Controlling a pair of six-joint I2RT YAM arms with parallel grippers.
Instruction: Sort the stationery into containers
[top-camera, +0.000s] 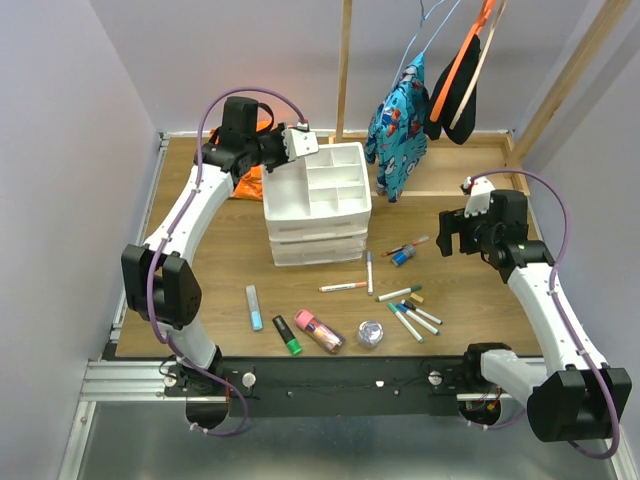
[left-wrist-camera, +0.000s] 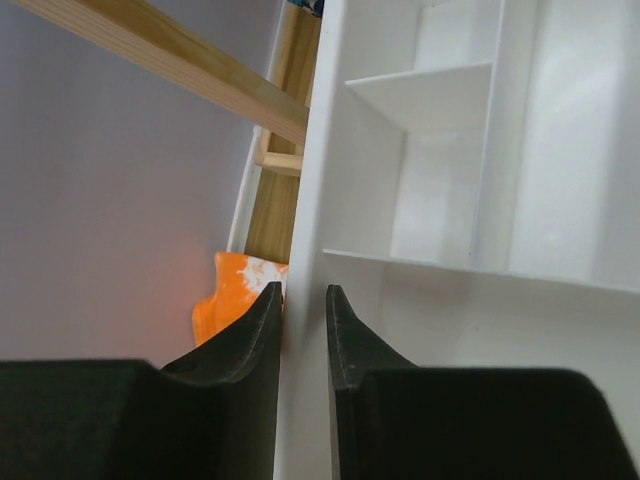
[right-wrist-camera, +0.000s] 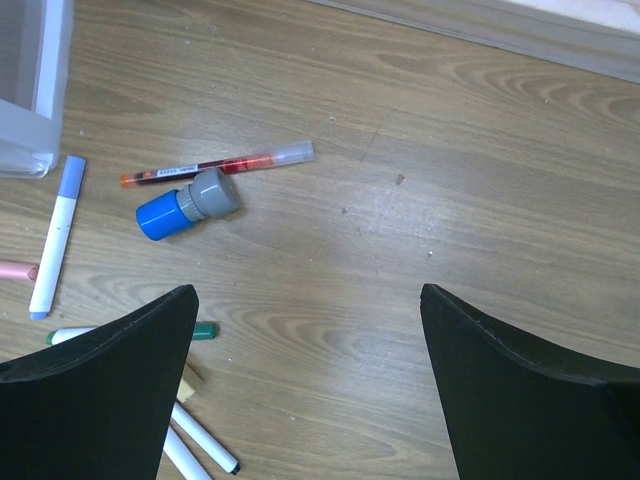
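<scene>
A white organizer (top-camera: 290, 203) with divided compartments on top and drawers below stands at the back of the table. Its far left rim (left-wrist-camera: 312, 210) is pinched by my left gripper, shut on that wall. In front lie several markers (top-camera: 418, 312), a pink-capped bottle (top-camera: 319, 331), a green-and-black marker (top-camera: 286, 335), a light blue box (top-camera: 254, 307) and a round clear jar (top-camera: 370, 333). A blue-and-grey bottle (right-wrist-camera: 187, 204) rests beside a red pen (right-wrist-camera: 218, 166). Over the right side my right gripper is open and empty.
Orange cloth (left-wrist-camera: 235, 292) lies behind the organizer's left side. A blue patterned bag (top-camera: 398, 120) and a black bag (top-camera: 455, 95) hang at the back near a wooden post (top-camera: 343, 60). The table's right part is bare.
</scene>
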